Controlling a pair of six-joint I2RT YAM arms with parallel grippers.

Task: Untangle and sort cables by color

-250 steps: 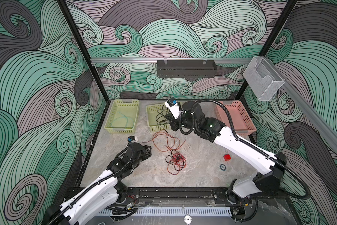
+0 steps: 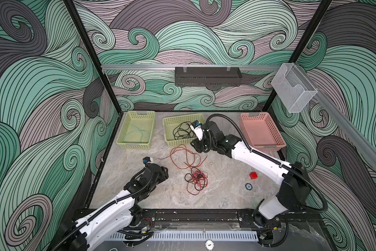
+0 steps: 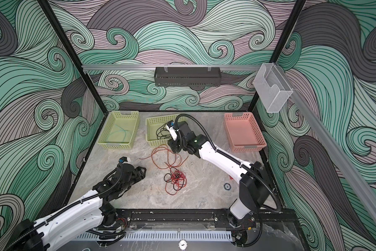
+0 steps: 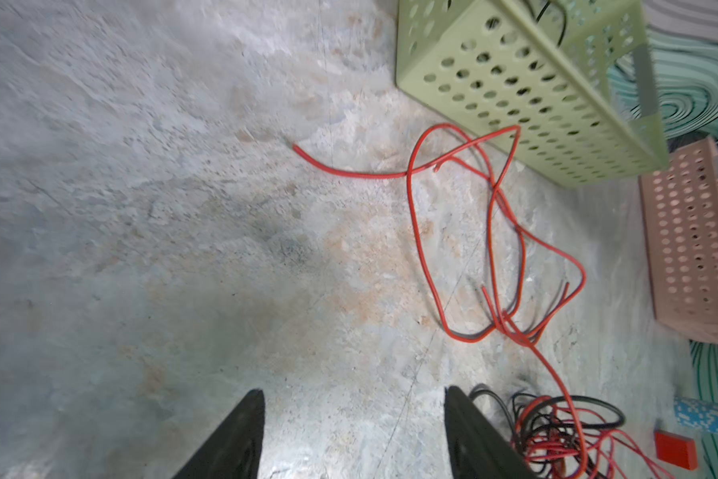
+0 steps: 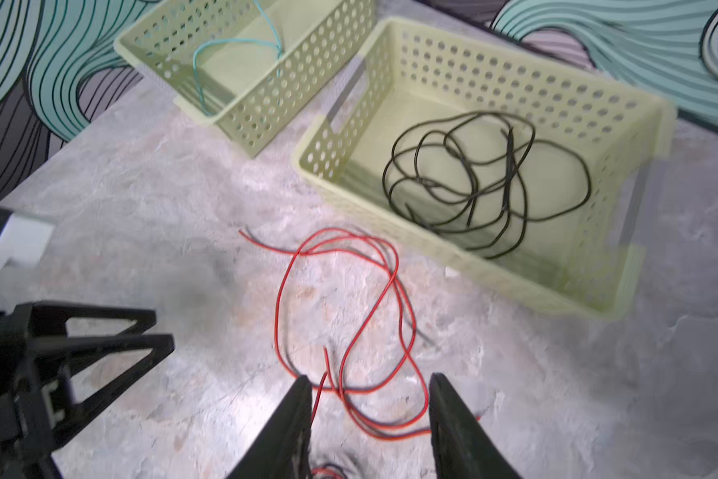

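A loosely looped red cable (image 4: 417, 239) lies on the table in front of the middle green basket (image 5: 486, 267). Nearer the front edge is a tangled bundle of red and black cables (image 2: 196, 179). Coils of black cable (image 5: 506, 163) rest in the middle basket, and a thin teal cable (image 5: 239, 41) in the left green basket (image 5: 251, 119). My right gripper hovers near the middle basket's front side, its fingers apart and empty. My left gripper stands open over the table, left of the cables, holding nothing.
The pink basket (image 2: 261, 131) at the back right looks empty. A red block (image 2: 253, 175) and a small dark disc (image 2: 248, 186) sit at the front right. Bare table surrounds the bundle on both sides.
My right arm has come down. The black cable strand that hung over the middle basket's front edge now lies inside. My left arm shifted only slightly.
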